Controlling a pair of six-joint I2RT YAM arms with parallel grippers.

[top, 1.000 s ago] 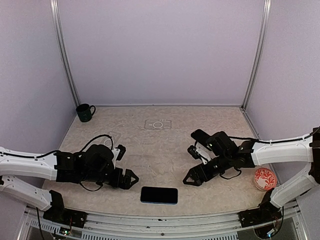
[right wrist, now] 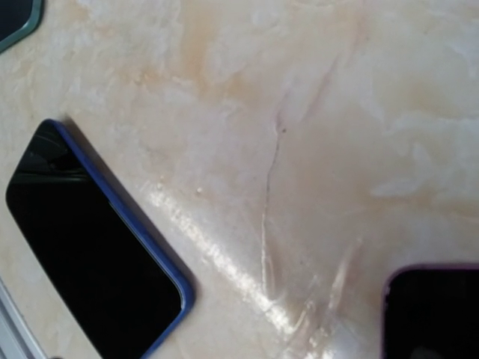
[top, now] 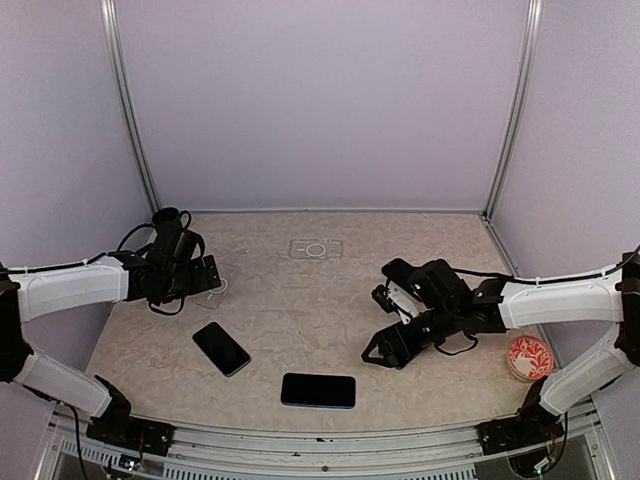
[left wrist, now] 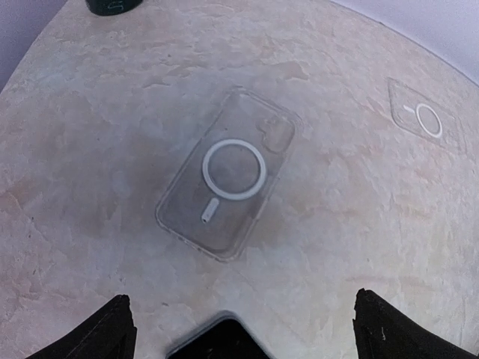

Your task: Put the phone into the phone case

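A black phone [top: 221, 349] lies at the left, and a blue-edged phone [top: 318, 390] at the front centre [right wrist: 96, 247]. Another dark phone [top: 398, 271] is partly behind the right arm. A clear case with a white ring [left wrist: 224, 183] lies below my left gripper [top: 202, 275], which is open and empty over it; a second clear case [top: 315, 249] lies at the back centre. My right gripper [top: 385, 350] hangs low at the right, open, its fingers out of its wrist view; a purple-edged phone [right wrist: 430, 314] shows below it.
A dark mug [left wrist: 112, 4] stands at the back left, mostly hidden in the top view. A red-patterned round item [top: 530, 358] lies at the front right. The centre of the table is clear.
My left gripper has risen back and leftward from above the left phone, uncovering that phone. My right gripper shifted slightly earlier and is otherwise unchanged.
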